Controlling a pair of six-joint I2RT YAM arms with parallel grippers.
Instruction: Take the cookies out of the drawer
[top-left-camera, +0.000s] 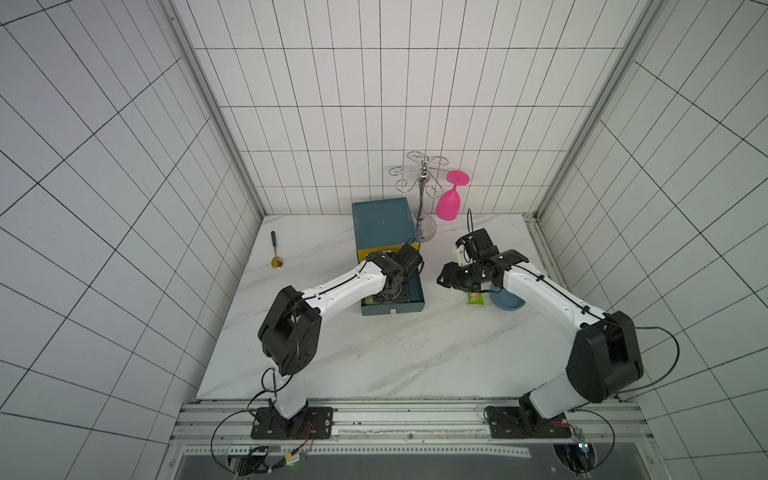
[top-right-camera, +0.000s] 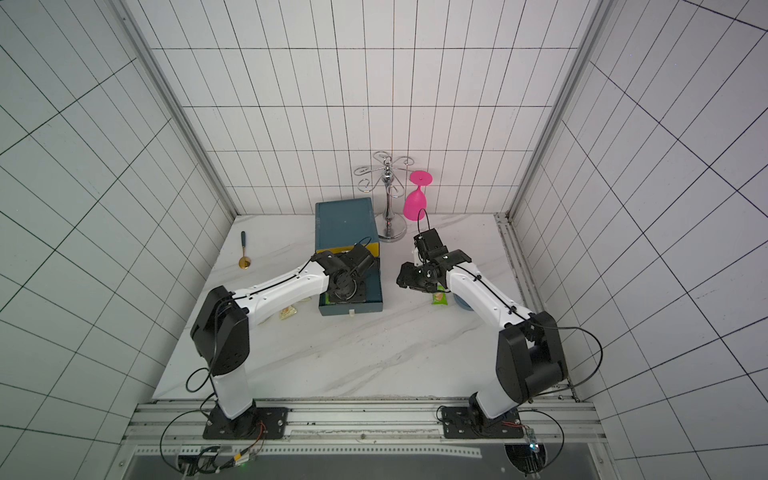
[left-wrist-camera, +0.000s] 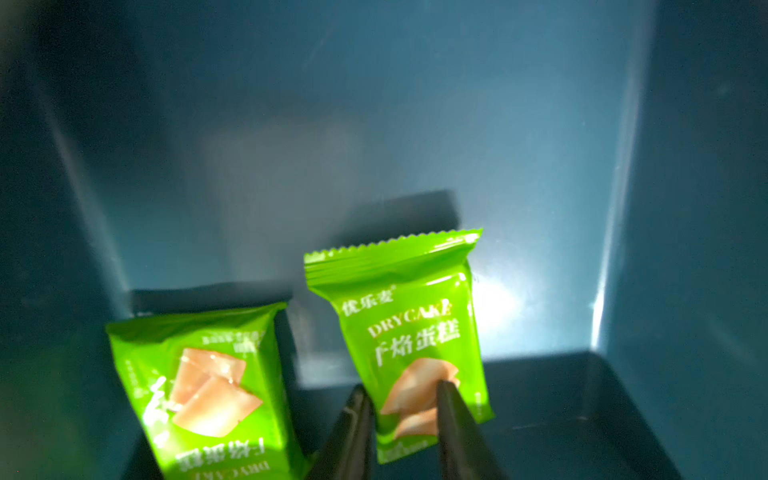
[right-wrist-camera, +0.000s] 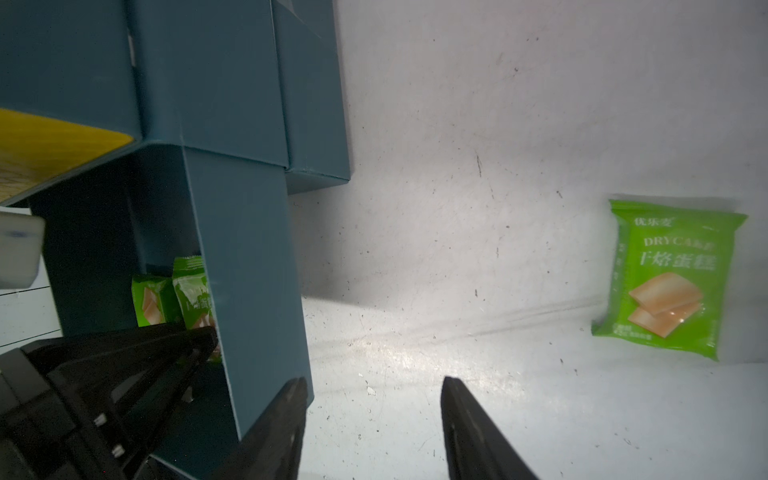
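Note:
The blue drawer (top-left-camera: 408, 306) is pulled out at the table's middle. Inside, in the left wrist view, lie two green DRYCAKE packets: one (left-wrist-camera: 408, 328) at centre, one (left-wrist-camera: 200, 392) at lower left. My left gripper is down in the drawer, its fingertips apart on either side of the centre packet's lower part; whether they touch it is unclear. Another green packet (right-wrist-camera: 668, 276) lies on the table right of the drawer. My right gripper hangs above the table beside the drawer, open and empty.
A blue plate (top-left-camera: 509, 301) lies to the right, partly behind my right arm. A metal stand (top-left-camera: 424, 192) with a pink goblet (top-left-camera: 448, 204) stands at the back. A spoon (top-left-camera: 277, 261) lies at the left. The front table area is clear.

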